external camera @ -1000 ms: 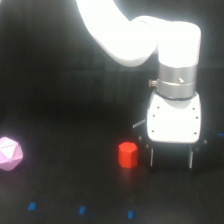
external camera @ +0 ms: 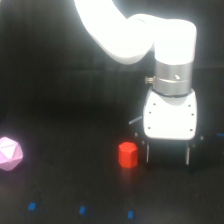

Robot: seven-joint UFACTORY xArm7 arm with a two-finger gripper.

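Note:
My white gripper [external camera: 168, 154] points down over the dark table on the right, its two thin fingers wide apart. I see nothing between them. A small red block [external camera: 128, 154] stands on the table just left of the gripper's left finger. At the far left edge lies a pink many-sided object [external camera: 10, 153], well away from the arm. How high the fingertips are above the table is hard to judge.
Several small blue marks show on the dark surface [external camera: 60, 185], among them a blue mark [external camera: 32, 206] at the front left. The stretch between the pink object and the red block is clear.
The arm and gripper have shifted slightly left, closer to the red block. Both the block and the pink object are where they were.

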